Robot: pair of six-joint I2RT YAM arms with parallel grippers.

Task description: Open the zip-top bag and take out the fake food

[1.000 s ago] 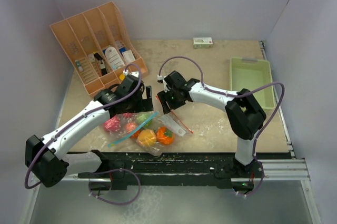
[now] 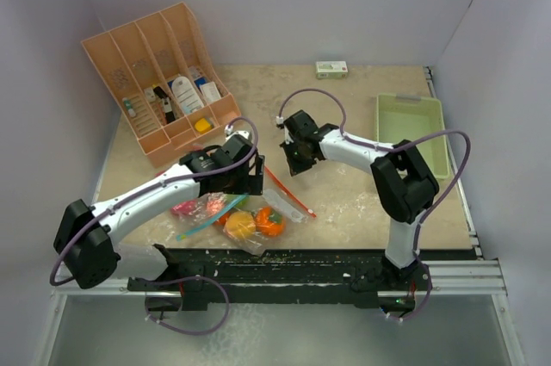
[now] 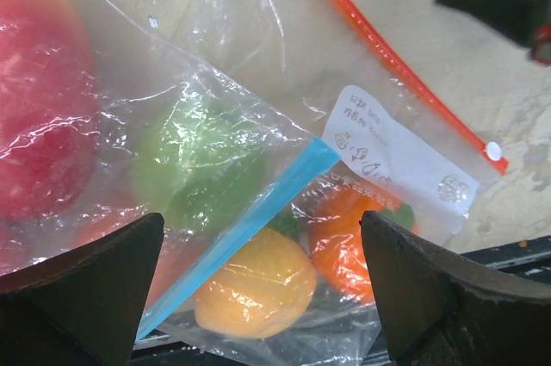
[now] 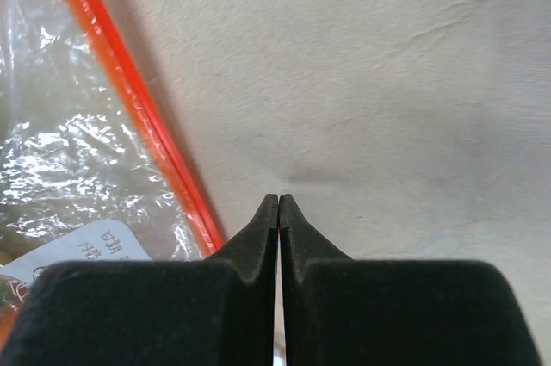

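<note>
In the left wrist view two overlapping clear zip bags hold fake food: a red mango (image 3: 43,99), a green piece (image 3: 202,159), a yellow fruit (image 3: 258,284) and an orange pepper (image 3: 337,232). A blue strip (image 3: 275,194) crosses the plastic. The red zipper edge (image 4: 142,116) lies to the left of my right gripper, whose fingers are shut together with nothing between them, over bare table. My left gripper is open above the bags, and in the top view its arm hides part of the food.
A peach-colored organizer (image 2: 129,52) with pens and bottles stands at the back left. The green bin (image 2: 385,125) at the right is empty, and a small box (image 2: 331,69) sits at the back. Bare tabletop lies between bags and bin.
My right gripper went from open, astride the red zipper edge, to shut and farther right, leaving the edge outside its fingers. It missed the bag's red zipper edge, and its fingers closed on nothing. The left gripper moved a little to the right, still open.
</note>
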